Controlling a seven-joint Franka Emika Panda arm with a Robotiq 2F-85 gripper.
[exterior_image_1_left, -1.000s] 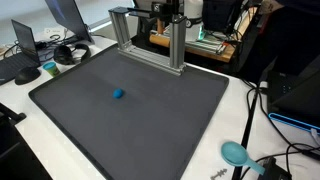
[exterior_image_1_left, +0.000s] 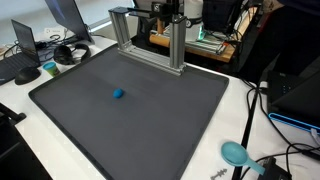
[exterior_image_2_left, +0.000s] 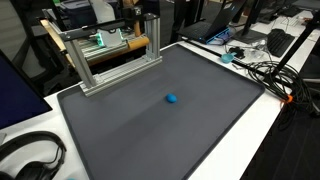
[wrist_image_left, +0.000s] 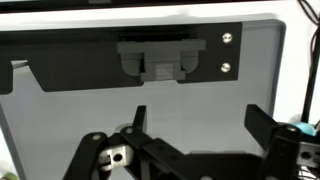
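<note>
A small blue object (exterior_image_1_left: 118, 93) lies alone on the dark grey mat (exterior_image_1_left: 110, 130), left of its middle in exterior view 1. The same blue object (exterior_image_2_left: 171, 98) shows right of centre in exterior view 2. My gripper stands open in the wrist view, its two dark fingers (wrist_image_left: 258, 124) wide apart with nothing between them. Beneath it are a bare grey surface and a black bar (wrist_image_left: 100, 55) with a grey fitting (wrist_image_left: 160, 58). The blue object does not appear in the wrist view. I cannot make out the gripper in the exterior views.
A metal frame (exterior_image_2_left: 120, 72) stands at one edge of the mat. Headphones (exterior_image_1_left: 66, 54), a green cup (exterior_image_1_left: 50, 68) and a laptop (exterior_image_1_left: 25, 38) sit outside the mat. A teal round item (exterior_image_1_left: 236, 154) and cables lie on the white table. Most of the mat is clear.
</note>
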